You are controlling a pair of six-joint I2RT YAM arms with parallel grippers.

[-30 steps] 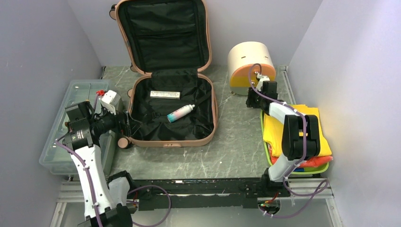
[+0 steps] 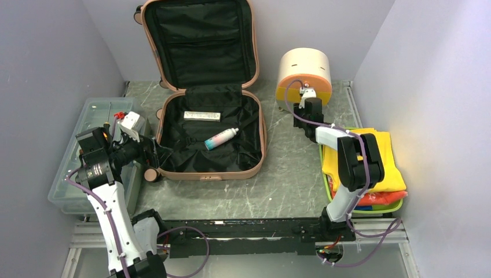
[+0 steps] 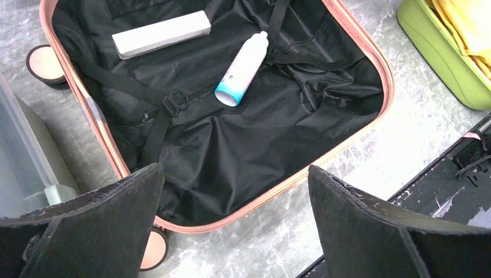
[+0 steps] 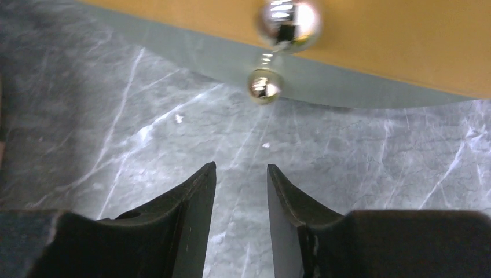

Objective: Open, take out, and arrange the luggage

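The suitcase [image 2: 209,175] lies open, lid raised, holding a white spray bottle [image 2: 221,138] and a long pale box [image 2: 202,116]. My left gripper [image 2: 156,152] is open above its near left corner, empty. At the back right stands a cream cabinet [image 2: 304,61] with orange-yellow front. My right gripper [image 2: 297,116] is just in front of it; in the right wrist view its fingers are part open and empty, below two metal knobs [image 4: 264,87] on the cabinet front.
A clear lidded bin [image 2: 75,174] is at the left. A green basket [image 2: 382,208] with folded yellow and orange cloth is at the right. Grey marble surface is free between suitcase and basket.
The right gripper has moved leftward along the front of the cabinet, which has shifted slightly left too. The left arm has hardly moved.
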